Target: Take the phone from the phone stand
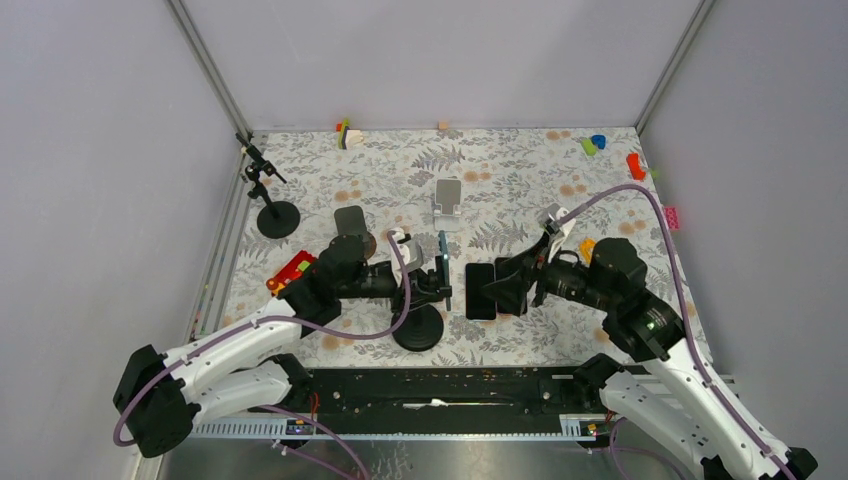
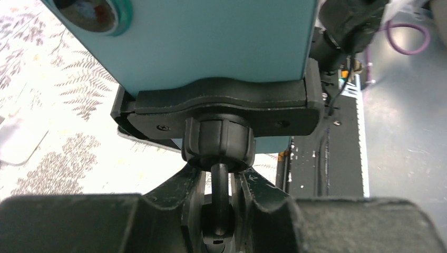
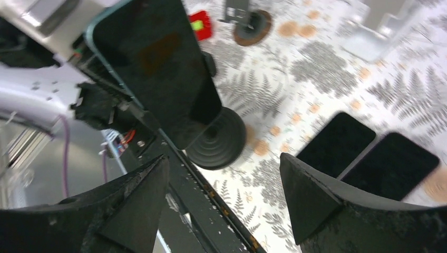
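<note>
A phone with a teal back (image 2: 221,42) sits in the black clamp (image 2: 221,103) of the phone stand. My left gripper is shut on the stand's neck just behind that clamp. From above, the phone (image 1: 443,270) appears nearly edge-on, over the stand's round black base (image 1: 418,328). In the right wrist view, its dark screen (image 3: 161,63) faces toward my right gripper, upper left of the fingers. That gripper stands open, apart from the phone, with nothing between its fingers. From above, it is to the phone's right.
Two dark phones lie flat below my right gripper, one of them (image 1: 480,292) partly uncovered. A white stand (image 1: 447,198) stands farther back. At the left are a grey stand (image 1: 350,222), a red toy (image 1: 291,270) and a black jointed stand (image 1: 278,219). The back middle is largely free.
</note>
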